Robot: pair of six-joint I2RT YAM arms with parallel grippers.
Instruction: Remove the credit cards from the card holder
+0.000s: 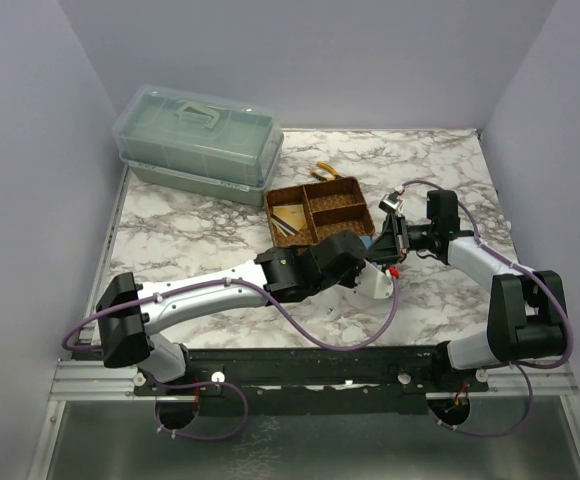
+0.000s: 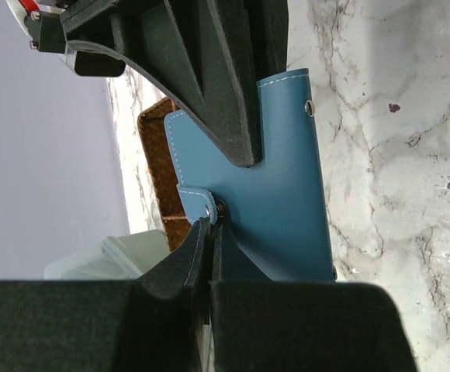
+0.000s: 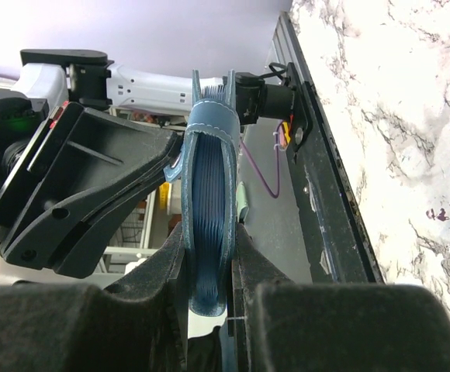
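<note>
A blue leather card holder (image 2: 279,178) with a snap flap hangs between my grippers above the marble table. My right gripper is shut on it; in the right wrist view it stands edge-on, its accordion pockets showing. My left gripper is shut, its tips at the snap flap (image 2: 194,199); whether anything thin is between them is unclear. In the top view both grippers meet in front of the wicker tray, largely hiding the holder.
The divided wicker tray (image 1: 306,189) sits behind them. Yellow-handled pliers (image 1: 328,172) lie beyond it. A clear green lidded box (image 1: 195,150) fills the back left. The table's left and front are mostly bare.
</note>
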